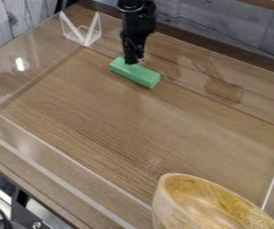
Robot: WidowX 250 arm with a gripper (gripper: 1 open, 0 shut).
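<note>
My black gripper (pixel 133 55) reaches down from the top centre of the camera view to the upper end of a green rectangular block (pixel 140 75) lying on the wooden table (pixel 115 134). The fingertips are at or just above the block's end; whether they touch it, and whether they are open or shut, is too small to tell.
A clear V-shaped plastic piece (pixel 82 31) stands at the back left. A large yellowish container (pixel 205 201) sits at the front right. The back wall (pixel 223 31) bounds the table; its middle and right are clear.
</note>
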